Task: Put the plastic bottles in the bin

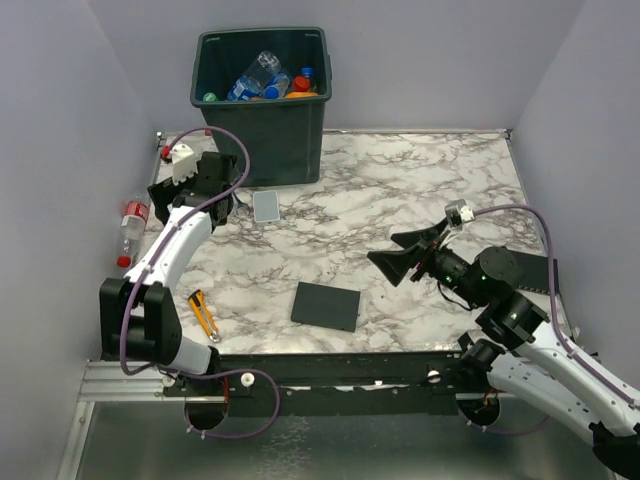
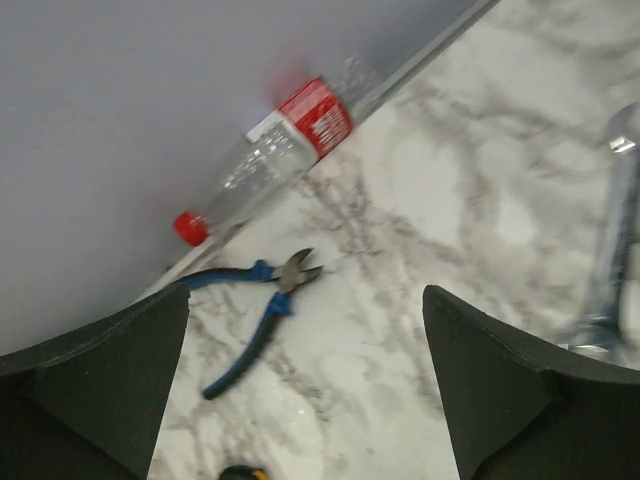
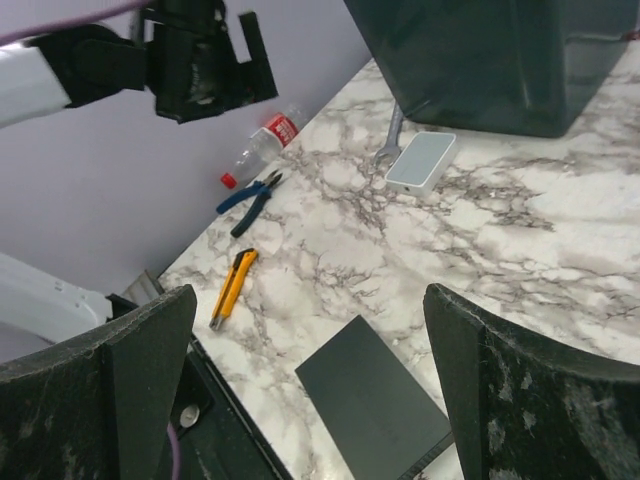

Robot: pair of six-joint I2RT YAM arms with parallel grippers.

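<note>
Against the left wall lies a clear plastic bottle with a red label and red cap. In the left wrist view the same bottle is on its side, beyond the open fingers and apart from them. My left gripper is open and empty, over the table's left side in front of the bin. The dark green bin stands at the back with several bottles in it. Over the right-middle of the table, my right gripper stands open, nothing between its fingers.
Blue-handled pliers lie close to the bottle, with a wrench off to the right. A grey box, a yellow cutter and a dark flat slab rest on the marble table. The table's middle back is clear.
</note>
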